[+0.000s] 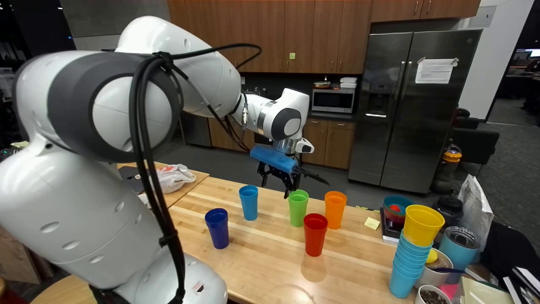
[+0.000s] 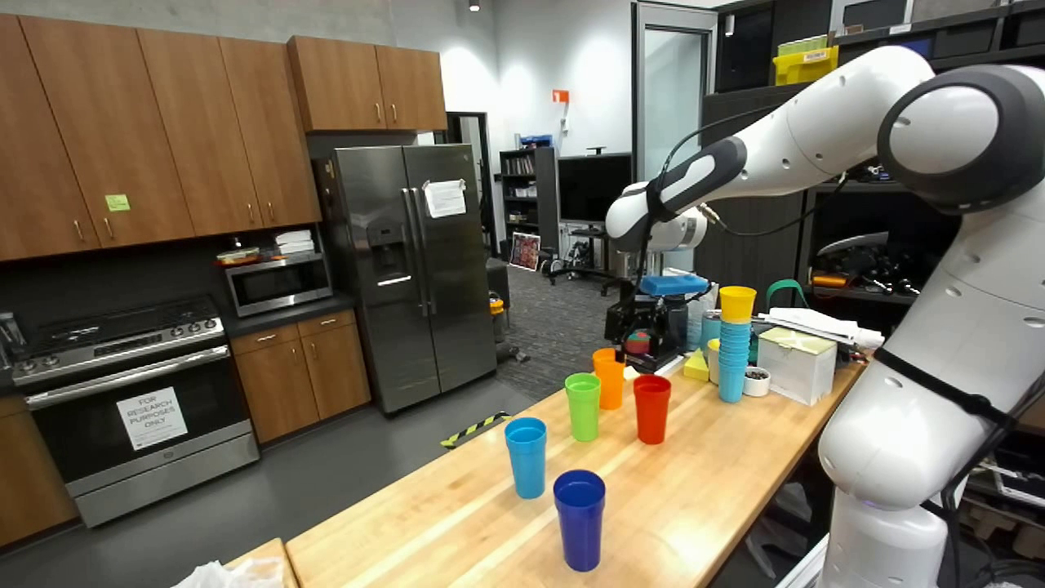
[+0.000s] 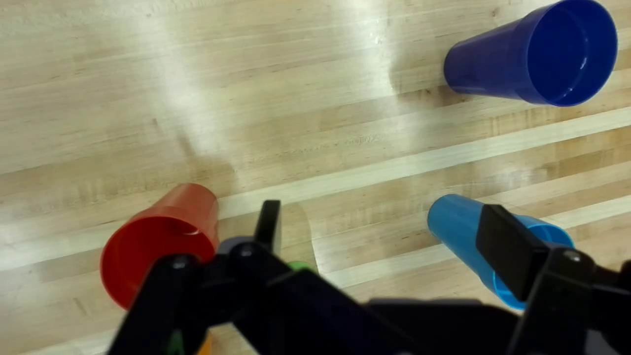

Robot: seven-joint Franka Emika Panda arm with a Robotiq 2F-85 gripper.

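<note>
My gripper [image 1: 276, 186] hangs above the back part of the wooden table, its black fingers spread apart. The wrist view shows the gripper open, and I see nothing held between its fingertips. A green cup [image 1: 297, 208] stands near it, mostly hidden behind the gripper in the wrist view. Close by are an orange cup [image 1: 335, 208] and a red cup [image 1: 314, 234]. Apart from those, a light blue cup [image 1: 249, 202] and a dark blue cup [image 1: 217, 228] stand toward the left in exterior view 1. All these cups are upright.
At the table's right end, a yellow cup [image 1: 423, 225] tops a stack of light blue cups [image 1: 408, 271]. Bowls, a tumbler [image 1: 459, 244] and other clutter crowd around it. A plastic bag [image 1: 174, 177] lies at the left. The front middle of the table [image 1: 268, 263] is clear.
</note>
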